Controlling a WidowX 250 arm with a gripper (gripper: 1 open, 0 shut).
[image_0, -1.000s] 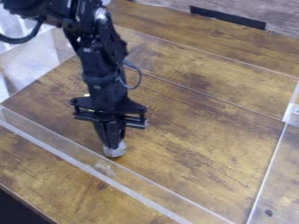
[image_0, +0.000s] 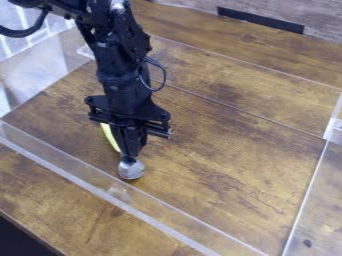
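My black gripper (image_0: 130, 150) points down at the left-centre of the table, shut, with nothing clearly visible between its fingers. Just below its tips a small silver object (image_0: 131, 170), perhaps metal, lies on the wood. A pale yellow-green object (image_0: 112, 142) lies behind the gripper on its left, partly hidden by it.
The wooden table (image_0: 241, 130) is bare to the right and behind. Clear panel edges run along the front left and the right side.
The gripper has risen slightly, uncovering more of the silver object and the yellow-green object.
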